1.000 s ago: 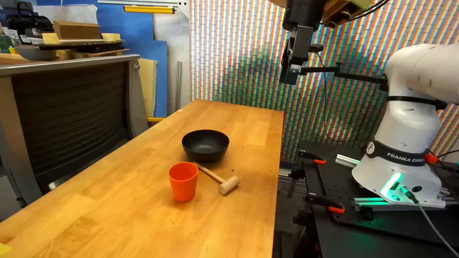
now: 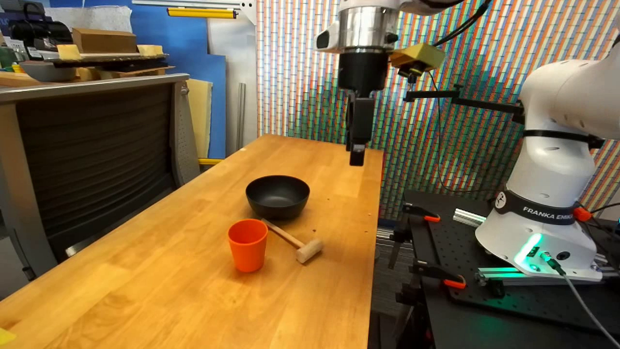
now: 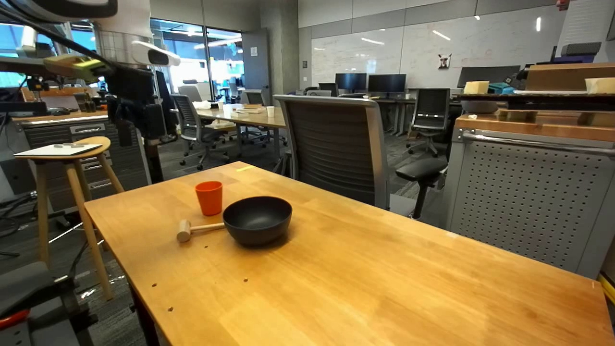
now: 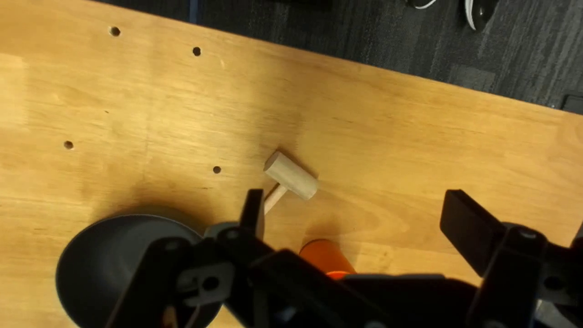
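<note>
On the wooden table lies a small wooden mallet (image 2: 309, 250), its handle end close to a black bowl (image 2: 277, 198). An orange cup (image 2: 248, 245) stands upright beside the mallet's handle. Above the table, well clear of all three, hangs my gripper (image 2: 357, 160). In the wrist view the fingers of the gripper are wide apart with nothing held; the mallet head (image 4: 291, 175) shows beyond the gap. My left finger covers part of the handle, and the gripper body hides much of the cup (image 4: 326, 257) and part of the bowl (image 4: 109, 262).
The table (image 3: 403, 277) is otherwise largely bare, with a few small holes in its top. An office chair (image 2: 99, 157) stands along one long side. The robot's base (image 2: 534, 232) is on a black stand across a gap from the other side.
My arm has come lower and moved left in exterior view 1, toward the table, and the gripper now points more straight down. Cup, bowl and mallet have stayed put.
</note>
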